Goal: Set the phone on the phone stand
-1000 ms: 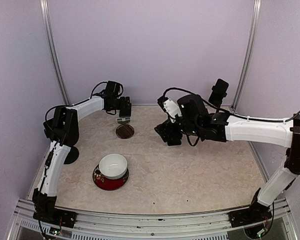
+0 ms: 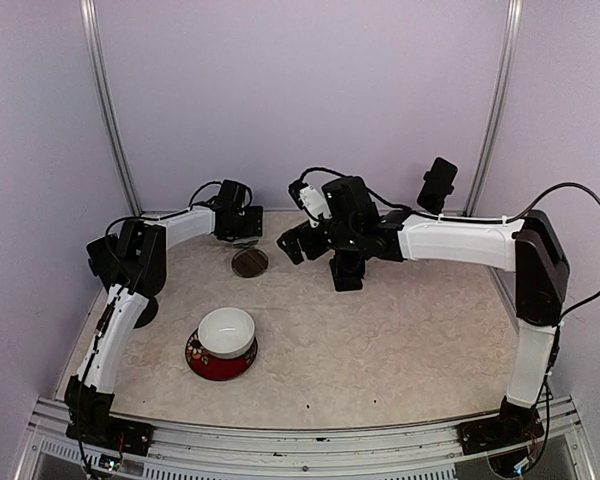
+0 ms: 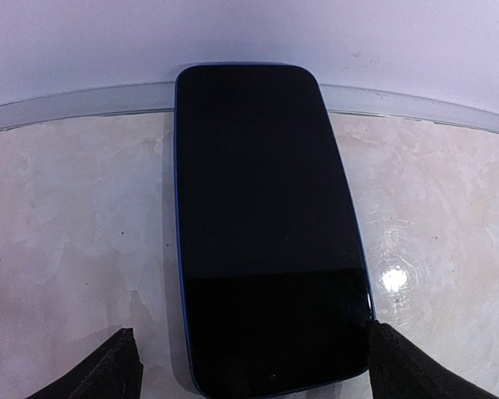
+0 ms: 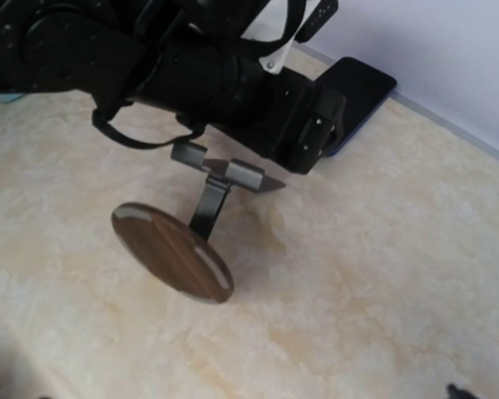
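Observation:
In the left wrist view a black phone (image 3: pixel 266 199) with a blue edge lies flat against the back wall. My left gripper is open low over it, a finger at each side of its lower end. In the right wrist view the phone stand, with a round wooden base (image 4: pixel 170 249) and a metal holder (image 4: pixel 245 174), is on the table in front of the left arm, which partly hides the phone (image 4: pixel 358 100). My right gripper (image 2: pixel 295 243) is open above the table, right of the stand, empty.
A white bowl (image 2: pixel 227 327) on a red plate (image 2: pixel 217 369) sits front left. Black objects stand behind the right arm (image 2: pixel 346 279) and at the back right (image 2: pixel 438 185). The front right of the table is clear.
My left gripper has come down over the phone. My right gripper has moved up and left in the top view, toward the stand.

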